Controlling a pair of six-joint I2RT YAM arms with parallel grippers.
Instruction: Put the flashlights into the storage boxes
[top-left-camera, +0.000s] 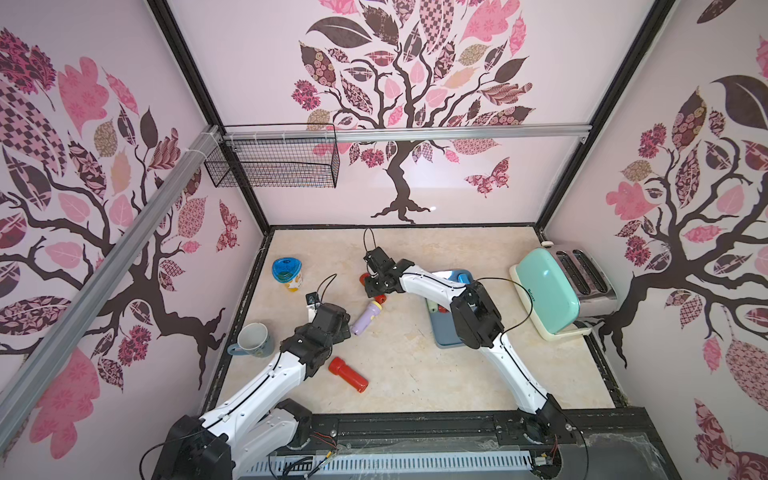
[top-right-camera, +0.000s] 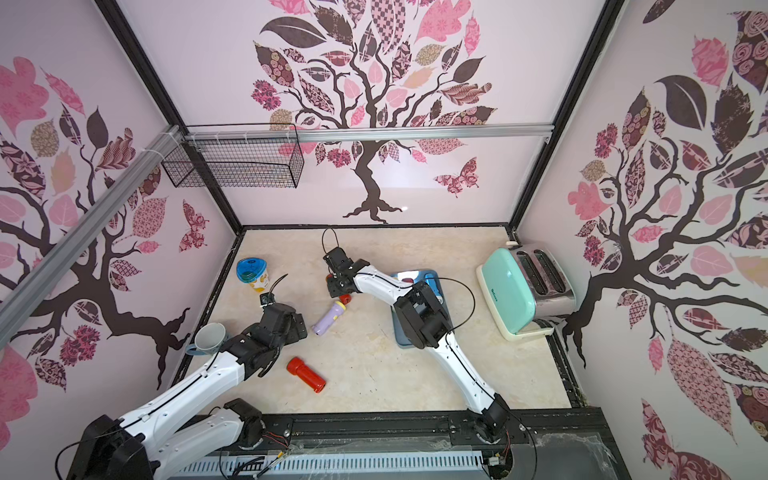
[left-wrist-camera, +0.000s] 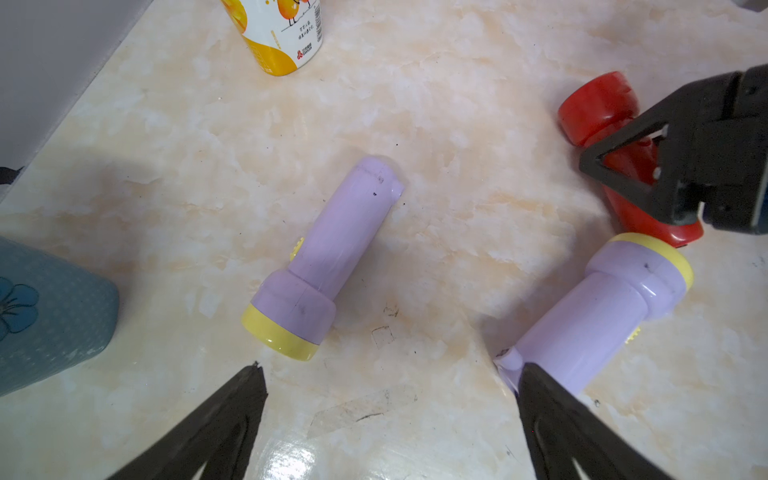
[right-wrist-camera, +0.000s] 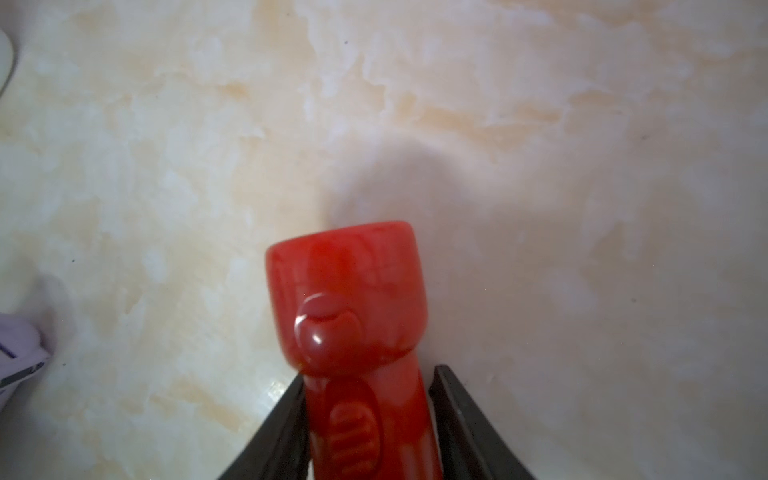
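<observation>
My right gripper straddles the body of a red flashlight (right-wrist-camera: 348, 300) lying on the table. Its fingers (right-wrist-camera: 457, 424) sit close against both sides; whether they press on it cannot be told. A purple flashlight (top-left-camera: 366, 317) with a yellow rim lies just in front of that red one. In the left wrist view, a second purple flashlight (left-wrist-camera: 332, 240) lies below my open left gripper, with nothing between its fingers. Another red flashlight (top-left-camera: 348, 374) rests near the front. The blue-grey storage box (top-left-camera: 448, 339), holding several things, is partly hidden behind my right arm.
A mug (top-left-camera: 256, 340) and a blue-topped paper cup (top-left-camera: 286, 272) stand along the left side. At the right is a mint toaster (top-left-camera: 548, 292). A wire basket (top-left-camera: 280, 164) hangs above the back left. The front middle of the table is clear.
</observation>
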